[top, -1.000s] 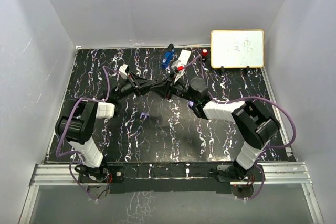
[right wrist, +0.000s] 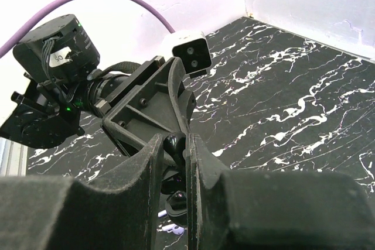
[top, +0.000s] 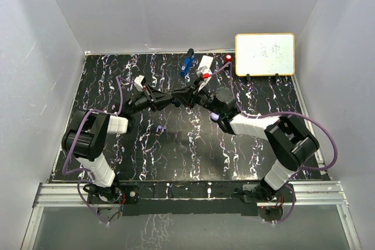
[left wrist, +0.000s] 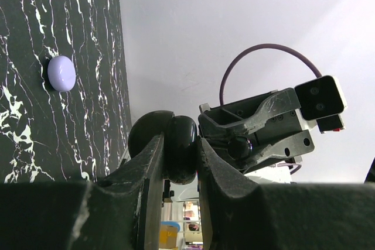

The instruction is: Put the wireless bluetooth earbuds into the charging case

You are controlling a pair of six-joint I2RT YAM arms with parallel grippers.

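Observation:
My left gripper is shut on the glossy black charging case (left wrist: 180,144), whose rounded lid (left wrist: 146,131) stands open at its left. Facing it from the right, my right gripper is shut on a small black earbud (right wrist: 174,143). The left wrist view shows that earbud (left wrist: 239,147) close to the case, apparently apart from it. Part of the case (right wrist: 177,206) appears beyond my right fingers, which cover the rest. From above, both grippers meet over the table's middle, too small there to show the case slots.
Small lavender objects (top: 160,129) (top: 214,117) lie on the black marbled table (top: 176,162). At the back are a blue tool (top: 187,64), a white card (top: 205,62), a red-topped item (top: 228,59) and a whiteboard (top: 265,54). The front table area is clear.
My right gripper has shifted slightly to the right, away from the left one. The left arm looks nearly unmoved.

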